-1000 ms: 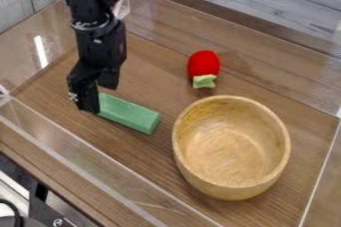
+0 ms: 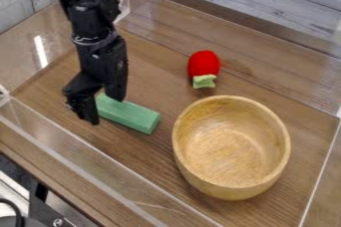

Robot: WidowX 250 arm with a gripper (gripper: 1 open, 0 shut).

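My black gripper hangs low at the left of the camera view, open, its fingertips down at the left end of a green block. The block lies on the wooden table, slanting toward the lower right. Whether a fingertip touches it I cannot tell.
A yellow-tan bowl sits at the lower right, near the block's right end. A red object with a green part lies at the upper middle. The table is clear at the top right and around the red object.
Over the last second the gripper has come slightly forward and down at the block's left end. Since about a second ago it has shifted only slightly. The block, bowl and red object look unmoved.
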